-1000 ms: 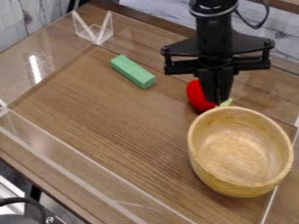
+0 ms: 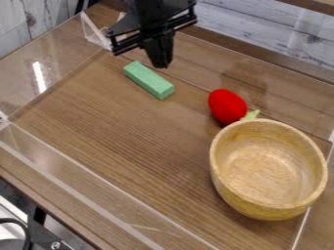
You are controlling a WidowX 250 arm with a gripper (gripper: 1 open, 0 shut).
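Note:
My gripper (image 2: 151, 41) hangs at the top centre, dark, above and behind a green block (image 2: 148, 80) lying on the wooden table. Its fingers look shut, with nothing visible between them. A red rounded object (image 2: 226, 105) with a light green part at its lower right lies right of centre, just behind a large yellow bowl (image 2: 268, 200), which appears empty.
The wooden table (image 2: 117, 156) has free room at the left and front centre. A white wire object or edge shows at the upper left. A dark cable (image 2: 14, 223) is at the lower left corner.
My gripper has moved left and up, away from the red object and bowl to over the area behind the green block. The objects on the table have not visibly moved.

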